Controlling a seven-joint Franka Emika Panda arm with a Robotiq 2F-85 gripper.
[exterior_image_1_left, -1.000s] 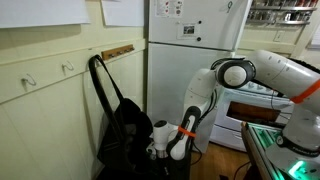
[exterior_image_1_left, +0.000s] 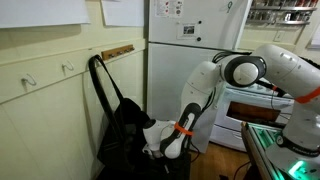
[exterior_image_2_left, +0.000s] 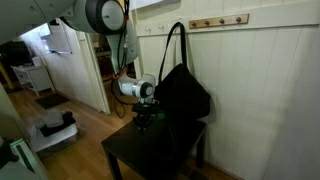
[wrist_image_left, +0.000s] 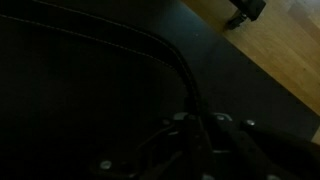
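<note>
A black bag (exterior_image_2_left: 185, 97) rests on the dark table (exterior_image_2_left: 135, 150), leaning toward the white wall, with one long strap (exterior_image_2_left: 182, 40) standing up in a loop. In the first exterior view the same bag (exterior_image_1_left: 122, 130) is at the left of the arm. My gripper (exterior_image_2_left: 143, 118) is low over the table beside the bag. In the wrist view a stitched black band (wrist_image_left: 150, 45) curves down to the gripper, which appears shut on it. Dark fingers against dark fabric hide the exact contact.
Wall hooks (exterior_image_1_left: 68, 66) and a wooden peg rail (exterior_image_2_left: 222, 20) are above the bag. Wooden floor (wrist_image_left: 280, 45) shows past the table edge. A grey bin (exterior_image_2_left: 52, 130) stands on the floor away from the table. A white fridge (exterior_image_1_left: 185, 85) is behind the arm.
The arm's wrist has turned and shifted slightly near the table. The bag and its upright strap look the same.
</note>
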